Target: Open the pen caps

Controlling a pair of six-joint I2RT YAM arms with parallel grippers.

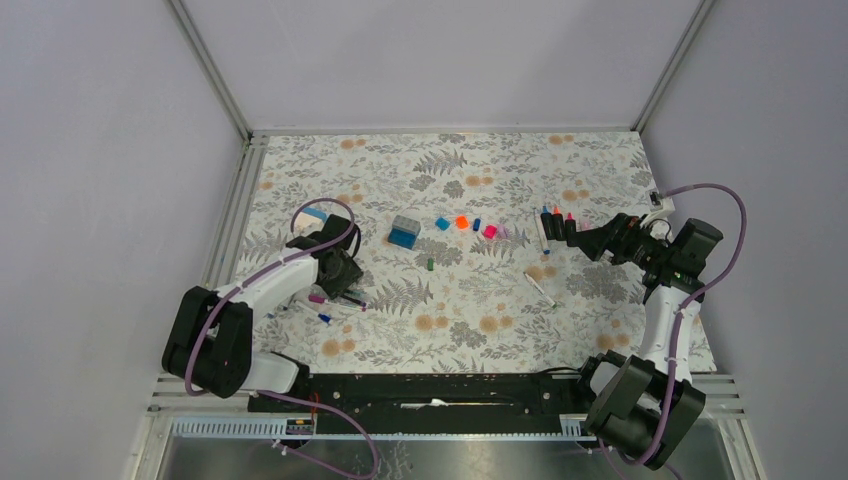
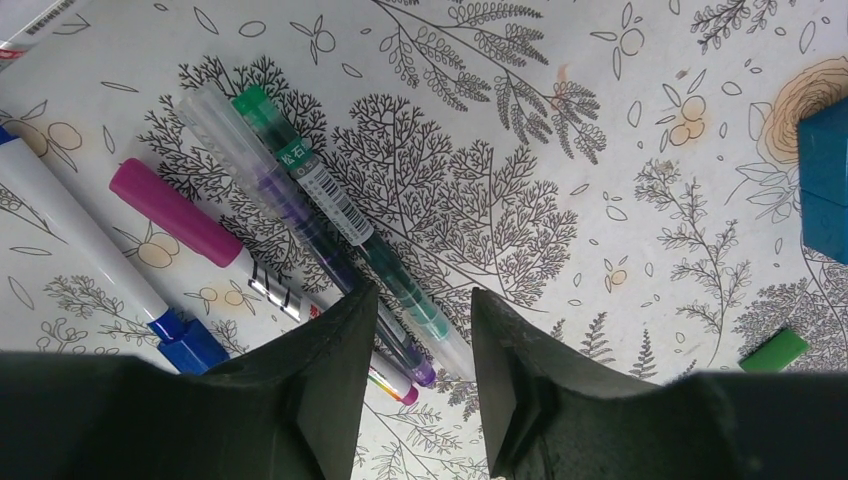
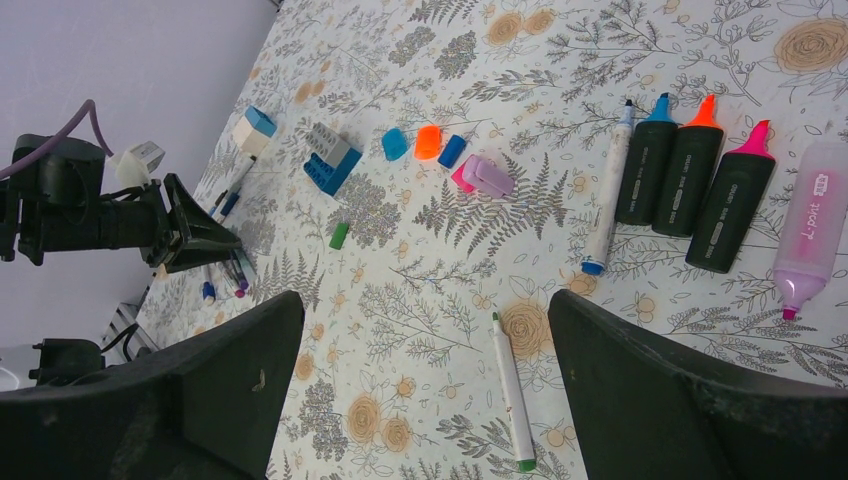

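Note:
Several capped pens lie side by side in the left wrist view: a green one (image 2: 333, 198), a purple one (image 2: 303, 222), a magenta-capped marker (image 2: 176, 212) and a blue-ended white marker (image 2: 88, 233). Over the ends of the green and purple pens stands my left gripper, part open; whether its fingers touch either pen I cannot tell. On the right, my right gripper is open above the table, nothing between its fingers. Below it rests a slim white marker (image 3: 511, 395) with a green tip showing, and three uncapped dark highlighters (image 3: 686, 180) lie further off.
Loose caps lie mid-table: blue (image 1: 442, 224), orange (image 1: 461, 222), dark blue (image 1: 477, 224), pink (image 1: 490, 232) and green (image 1: 430, 264). A blue-grey box (image 1: 404, 232) stands behind the green cap. A pink highlighter (image 3: 811, 220) lies far right. The front middle is clear.

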